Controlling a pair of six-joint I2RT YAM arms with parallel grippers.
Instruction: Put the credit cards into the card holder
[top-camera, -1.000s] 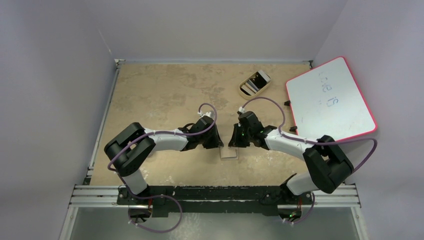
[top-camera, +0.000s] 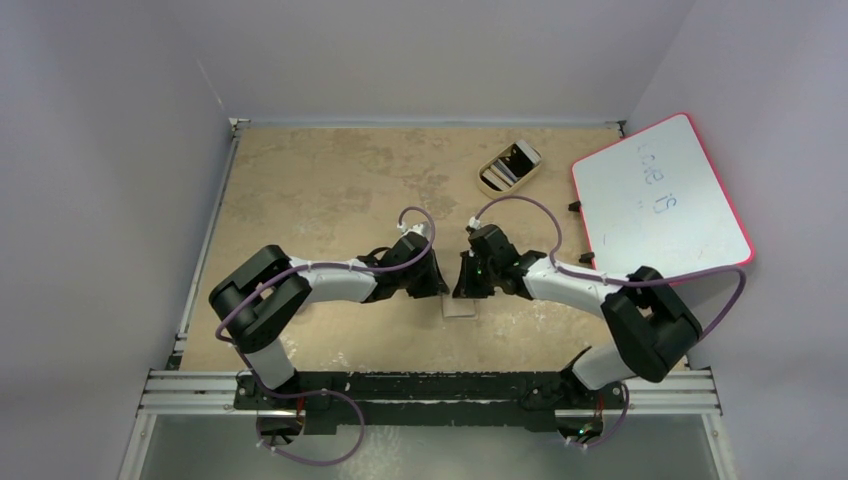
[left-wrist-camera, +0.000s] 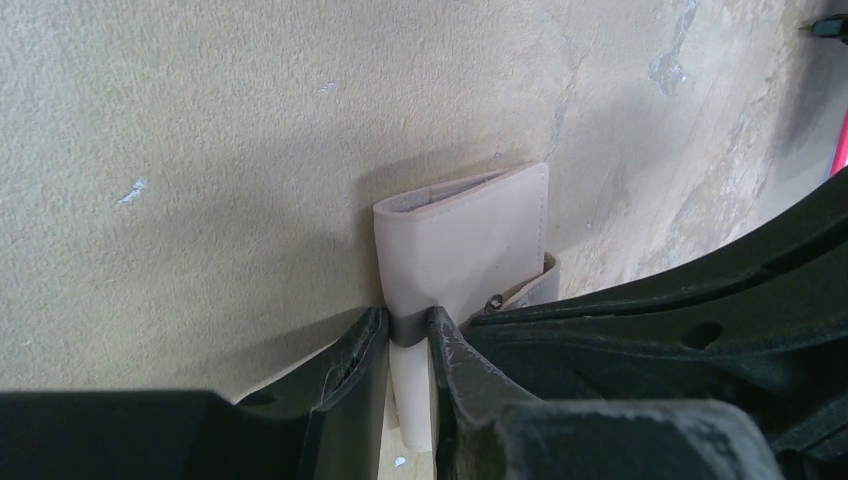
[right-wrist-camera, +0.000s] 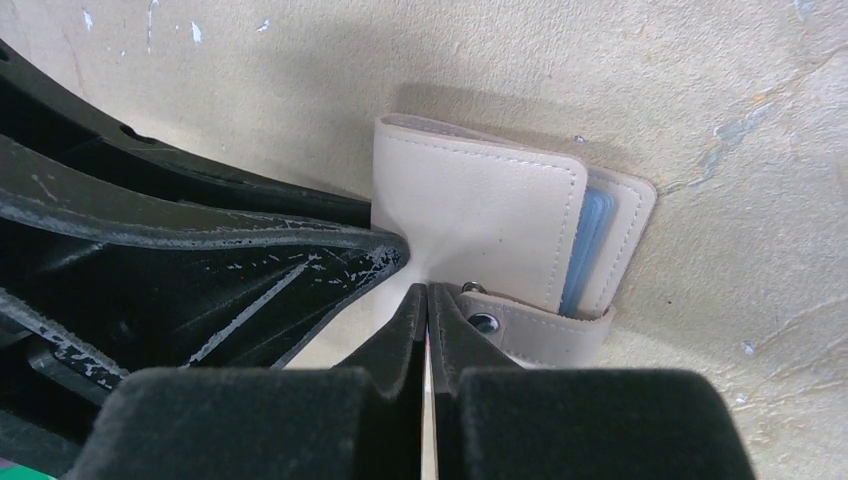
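The pale leather card holder (top-camera: 459, 308) lies on the table between the two grippers. In the right wrist view the holder (right-wrist-camera: 470, 210) shows a blue card (right-wrist-camera: 587, 240) inside, beside a strap with a snap (right-wrist-camera: 540, 335). My left gripper is at the holder's edge, its fingertips either side of that edge, slightly apart. My right gripper is shut, its tips over the holder by the strap, with nothing seen between them. The other gripper's dark body covers part of each wrist view.
An oblong container (top-camera: 510, 167) with dark and light flat items stands at the back. A whiteboard (top-camera: 660, 200) with red rim lies on the right. The back left of the table is clear.
My right gripper has shifted a little left over the card holder. The left arm is nearly unchanged in the top view.
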